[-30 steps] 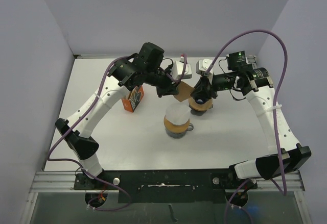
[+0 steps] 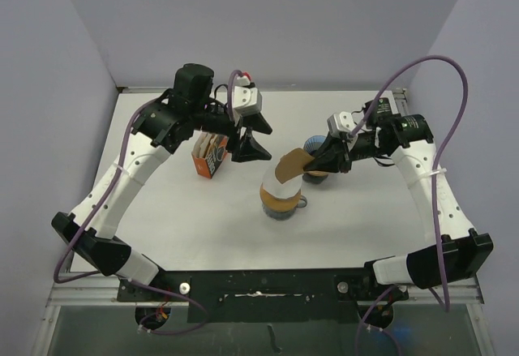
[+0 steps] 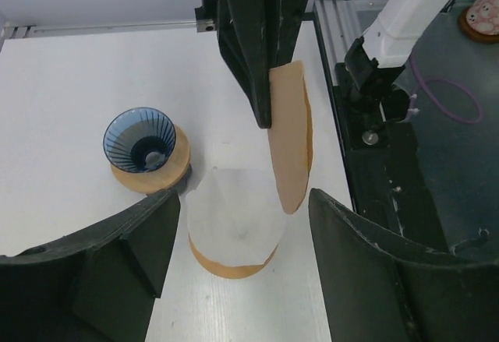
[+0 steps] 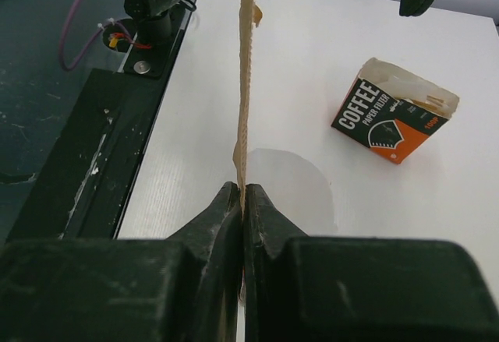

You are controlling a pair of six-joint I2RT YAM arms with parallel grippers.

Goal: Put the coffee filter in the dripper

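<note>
My right gripper is shut on the edge of a brown coffee filter, which hangs over the white dripper. That dripper has a wooden collar and sits on a glass cup with a handle. In the right wrist view the filter is edge-on, pinched between the fingertips. The left wrist view shows the filter tilted, its lower end above the right side of the white dripper. My left gripper stands open, left of the filter and apart from it.
A blue ribbed dripper with a wooden collar stands behind and right of the white one. The orange and black filter box is at the left of the table. Bare tabletop lies in front of the box.
My left gripper was at the filter a second ago; it has let go, opened and withdrawn left. The right gripper shifted toward the front, with the filter still in it.
</note>
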